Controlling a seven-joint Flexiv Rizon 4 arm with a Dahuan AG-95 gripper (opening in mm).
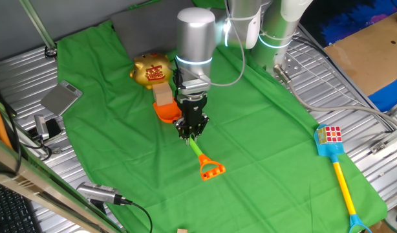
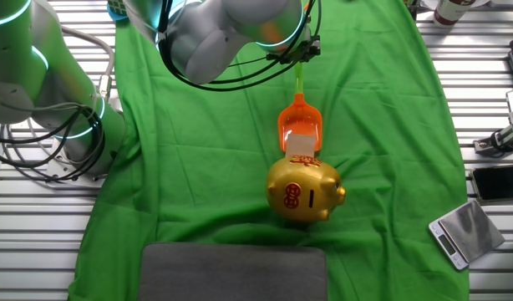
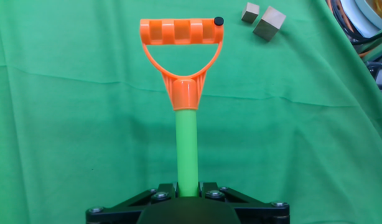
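Note:
A toy shovel with an orange D-shaped grip [image 1: 212, 169], a green shaft [image 3: 186, 146] and an orange scoop [image 2: 300, 119] lies along the green cloth. My gripper is shut on the green shaft, one finger on each side of it in the wrist view. In exterior view 1 the arm hides the middle of the shovel. A wooden block [image 1: 163, 94] sits at the scoop, right against or very near the golden piggy bank [image 2: 305, 189]; whether it touches the bank cannot be told.
A blue and yellow shovel [image 1: 343, 184] with a puzzle cube [image 1: 330, 134] on its blade lies at the right. Two small wooden blocks [image 3: 269, 23] rest beyond the orange grip. A grey pad [image 2: 233, 272] lies behind the bank; a scale [image 1: 61, 98] lies across the cloth's left edge, partly on it. Open cloth surrounds the grip.

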